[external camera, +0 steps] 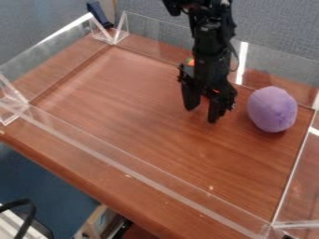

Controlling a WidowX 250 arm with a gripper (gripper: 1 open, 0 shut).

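Note:
The black gripper (202, 99) hangs low over the back right of the wooden board, its fingers pointing down near the surface. A small orange object (189, 62) shows just behind the gripper, mostly hidden by it. Whether anything is between the fingers I cannot tell. A purple, roundish object (271, 109) rests on the board to the right of the gripper, apart from it.
Clear low walls (151, 184) border the wooden board (131, 126). The left and front of the board are clear. A dark blue object (97, 13) stands outside the back left corner.

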